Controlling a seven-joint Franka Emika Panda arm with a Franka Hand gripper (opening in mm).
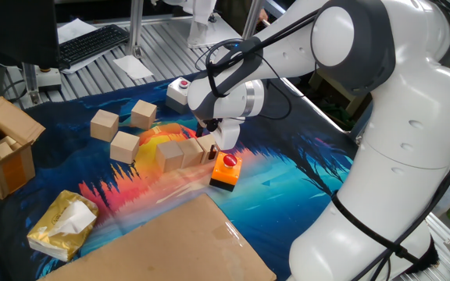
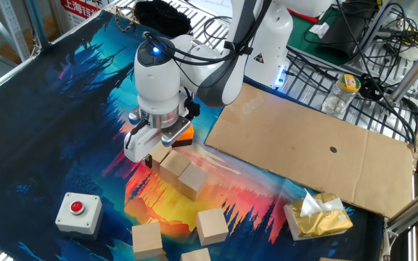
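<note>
Three plain wooden blocks stand in a row on the printed mat: an outer block [image 1: 168, 157], a middle block [image 1: 191, 152] and an end block [image 1: 206, 144] nearest the arm. My gripper [image 1: 208, 140] is down at that end block, pointing at the mat. One dark fingertip [image 2: 149, 161] shows against the block's side in exterior view 2. The other finger is hidden by the hand and block, so whether the fingers press on it cannot be told. Three more blocks lie apart from the row: one block [image 1: 105, 125], another block [image 1: 143, 115] and a third block [image 1: 124, 147].
Close beside the gripper stands an orange box with a red button [image 1: 226, 171]. A white button box [image 2: 79, 215] sits farther off. A tissue pack [image 1: 63, 225], an open carton of blocks [image 1: 6, 148] and a flat cardboard sheet [image 2: 303, 148] border the mat.
</note>
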